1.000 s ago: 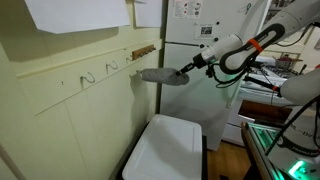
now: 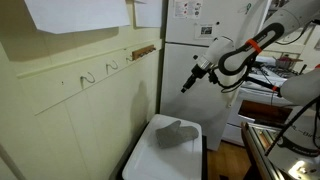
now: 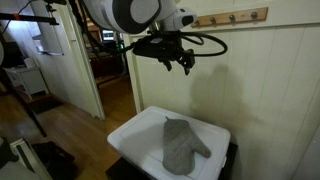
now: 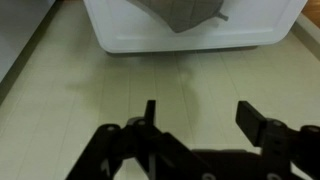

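A grey oven mitt (image 3: 182, 146) lies flat on the white table (image 3: 141, 134); in exterior view 1 the mitt (image 2: 177, 134) rests on the far half of the tabletop (image 2: 152, 164). My gripper (image 2: 187, 85) hangs in the air above the mitt, well clear of it. In exterior view 2 the gripper (image 3: 177, 69) is above the table's back part. Its fingers stand apart in the wrist view, with only the pale wall behind the gap of the gripper. At the top of that view, part of the mitt (image 4: 185, 10) shows on the table.
A wooden rail with hooks (image 3: 232, 17) runs along the wall, and metal hooks (image 2: 87, 77) are fixed nearer exterior view 1's camera. A white fridge (image 2: 185, 70) stands behind the arm. The tabletop around the mitt is bare.
The mitt hung from my gripper about a second ago. Now it lies on the table, and the gripper has come away from it, fingers apart.
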